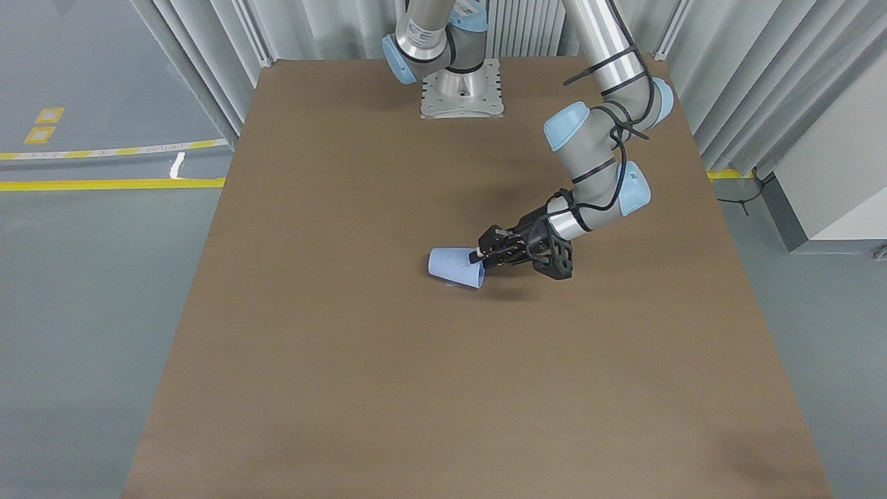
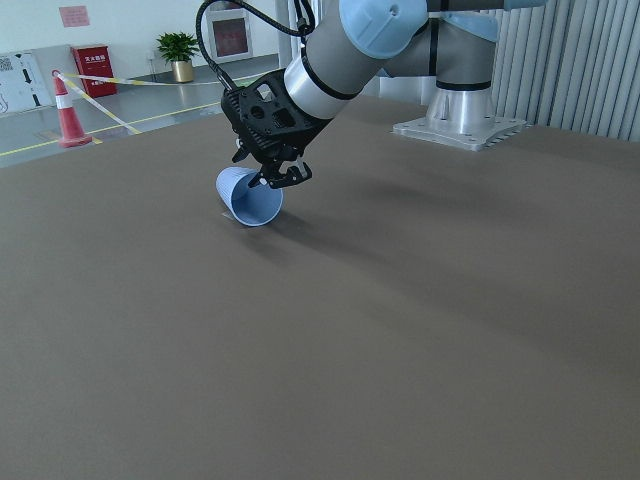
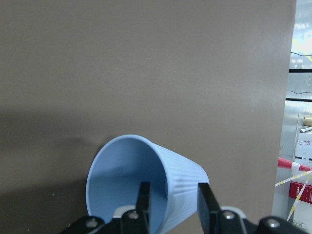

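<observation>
A pale blue ribbed cup (image 1: pixel 449 265) lies on its side on the brown table, its mouth facing the arm; the same cup (image 2: pixel 228 195) shows in the left view. The black gripper (image 1: pixel 480 259) is at the mouth end. In the wrist view the gripper is open around the near wall of the cup (image 3: pixel 184 204), one finger in front of the mouth or inside it and the other outside the wall; whether either touches the cup is unclear.
The table (image 1: pixel 466 382) is otherwise bare, with wide free room around the cup. The white base (image 1: pixel 461 104) of the robot stands at the back edge. A red cone (image 2: pixel 70 120) and barrier tape are on the floor beyond the table.
</observation>
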